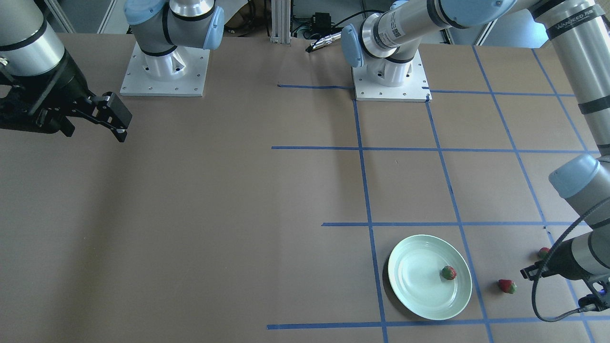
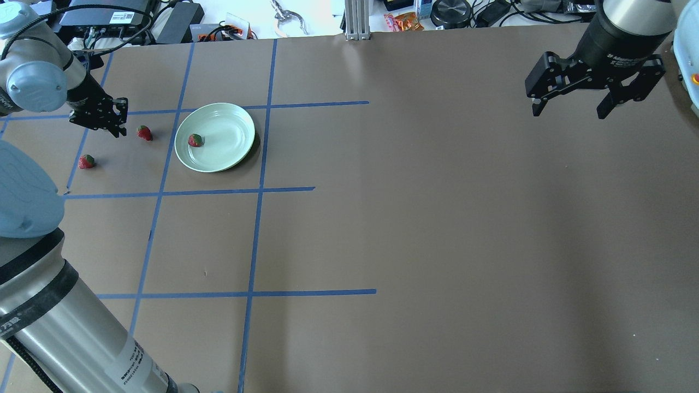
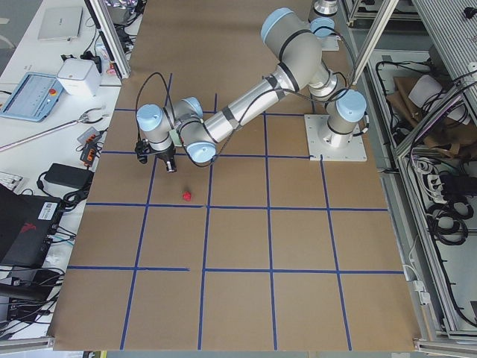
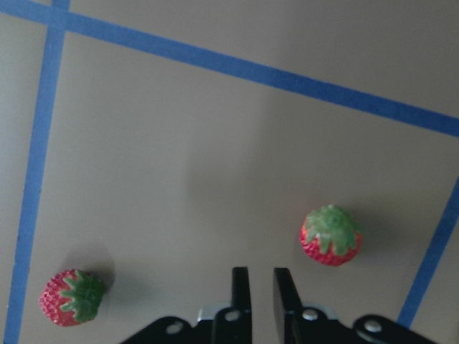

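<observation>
Two red strawberries lie loose on the taped table: one point(image 1: 506, 286) nearer the plate, the other point(image 1: 543, 252) further back, partly behind my arm. A pale green plate point(image 1: 423, 291) holds a third strawberry point(image 1: 449, 273). My gripper point(image 1: 532, 274) hangs over the table beside the loose strawberries. In the left wrist view, its fingers point(image 4: 240, 294) show a narrow gap with nothing visible between them, and one strawberry point(image 4: 72, 297) sits to each side. I cannot tell for sure how far apart the fingers stand.
A second arm's black gripper point(image 2: 593, 78) hangs at the other side. The middle and far side of the table point(image 2: 458, 229) are clear. Laptops, cables and boxes lie beyond the table edge in the left and top views.
</observation>
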